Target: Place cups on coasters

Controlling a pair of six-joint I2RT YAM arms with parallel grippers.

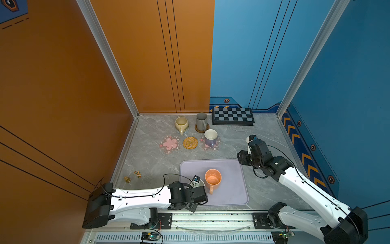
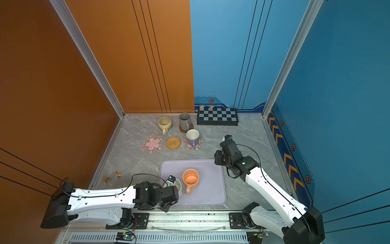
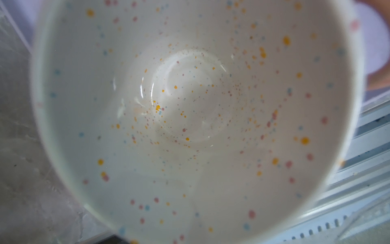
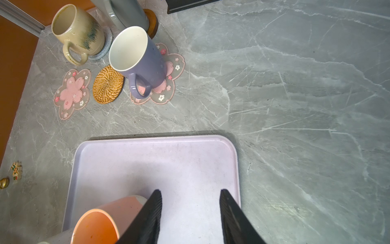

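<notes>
My left gripper (image 1: pixel 195 187) is shut on a white speckled cup (image 3: pixel 195 97) at the tray's lower left; the cup fills the left wrist view, hiding the fingers. An orange cup (image 1: pixel 213 177) stands on the lilac tray (image 4: pixel 182 158). Behind, purple (image 4: pixel 150 65), grey (image 1: pixel 201 121) and cream (image 1: pixel 181 124) cups stand on coasters. A pink flower coaster (image 4: pixel 71 91) and a woven coaster (image 4: pixel 105 83) lie bare. My right gripper is open above the tray's right side, nothing between its fingers.
A chessboard (image 1: pixel 232 116) lies at the back right. Two small golden objects (image 1: pixel 138 174) are at the left. The right half of the table is mostly clear.
</notes>
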